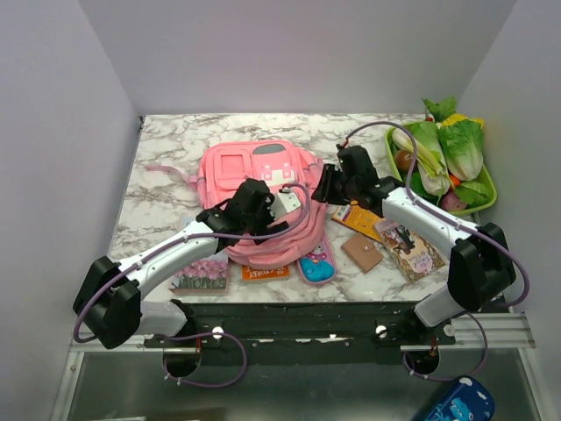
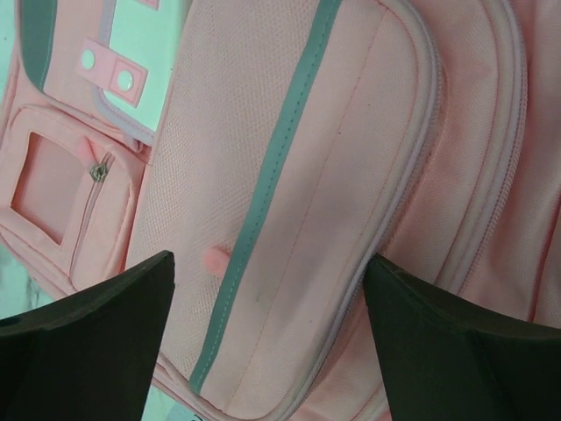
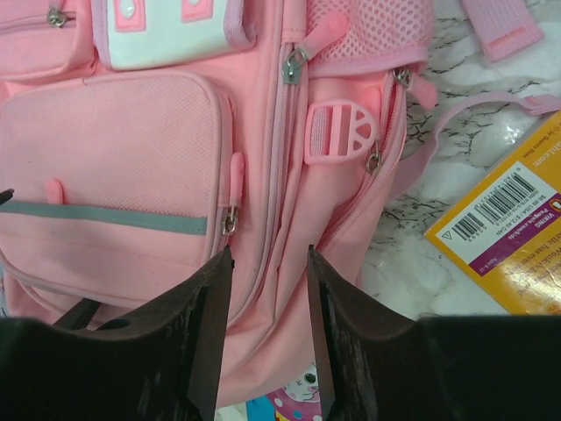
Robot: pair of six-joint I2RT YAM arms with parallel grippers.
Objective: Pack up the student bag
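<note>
The pink student bag point(image 1: 235, 167) lies flat in the middle of the marble table. Over its front pocket stands my left gripper, its fingers point(image 2: 105, 320) wide apart and nothing held between them; the pocket's piped seam runs near one fingertip. At the bag's right side my right gripper hovers with its fingers part open and empty. In the right wrist view a pink zipper pull point(image 3: 237, 180) shows just beyond the left fingertip. Beside the bag's lower right lies a blue and pink pouch point(image 1: 317, 265), partly covered.
A flower-covered book point(image 1: 202, 275) and an orange book point(image 1: 266, 273) lie along the front. To the right are a yellow book point(image 1: 352, 219), a brown wallet point(image 1: 362, 253) and a patterned book point(image 1: 414, 253). A green vegetable basket point(image 1: 492, 191) fills the back right corner.
</note>
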